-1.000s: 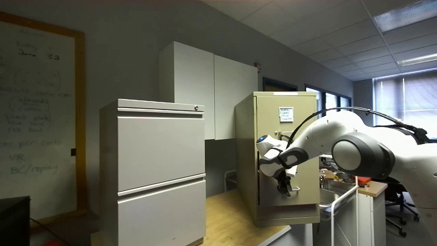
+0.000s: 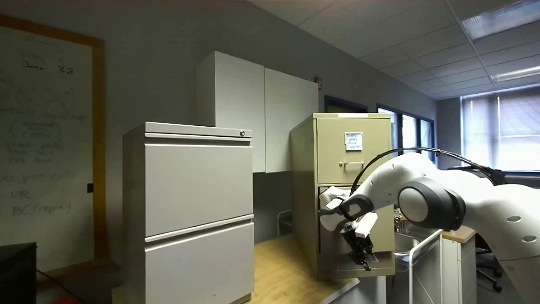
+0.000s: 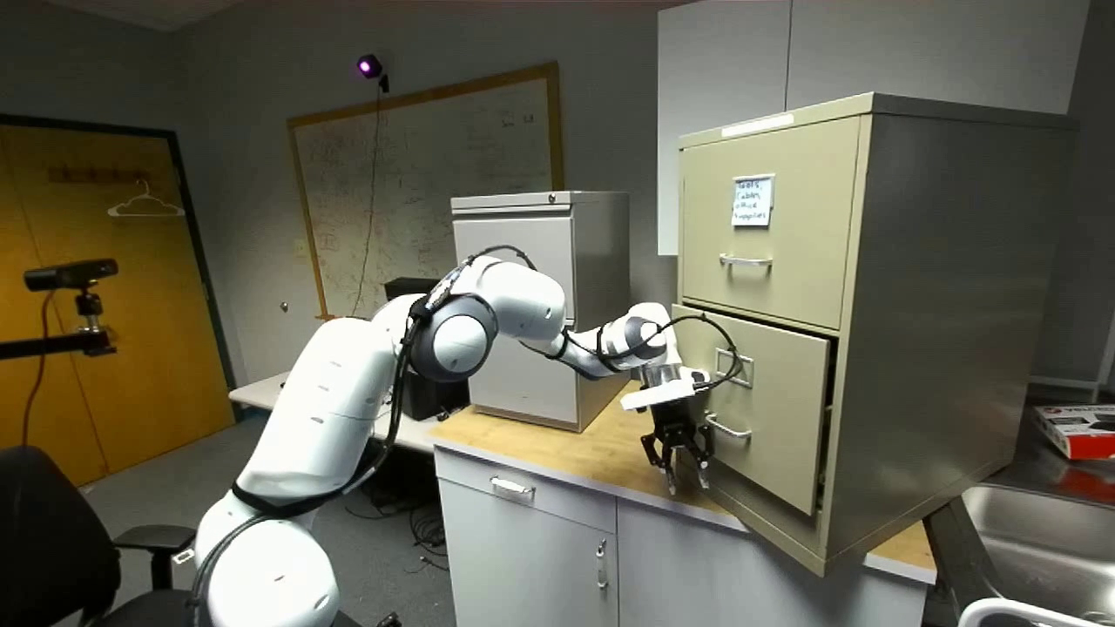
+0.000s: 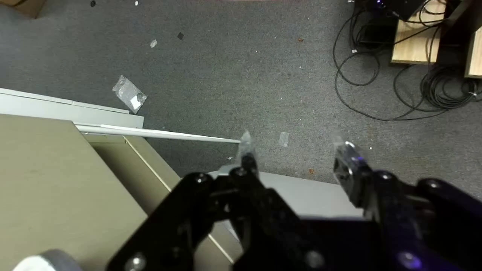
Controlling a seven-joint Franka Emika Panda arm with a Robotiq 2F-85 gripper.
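The beige filing cabinet (image 3: 768, 209) stands on the counter. Its lower drawer (image 3: 779, 392) sticks out a little, leaving a dark gap along its side. On that drawer front is a silver handle (image 3: 728, 429). My gripper (image 3: 687, 488) hangs pointing down in front of the drawer, with its fingertips below the handle's height. In the wrist view the gripper is open: its fingertips are well apart, with nothing between them. From exterior view 1, the arm and gripper (image 2: 370, 263) cover much of the drawer front, and I cannot make out the handle there.
A grey two-drawer cabinet (image 2: 197, 192) stands beside the beige one on the wooden counter (image 3: 533, 438). A sink (image 3: 1045, 538) lies on the other side, near a white rail (image 2: 425, 243). In the wrist view, carpeted floor (image 4: 253, 67) with loose cables (image 4: 384, 118) is below.
My gripper has come down from around the handle's height to below it, and the hand has tilted. The arm links have lowered too. Any drawer motion is hard to tell.
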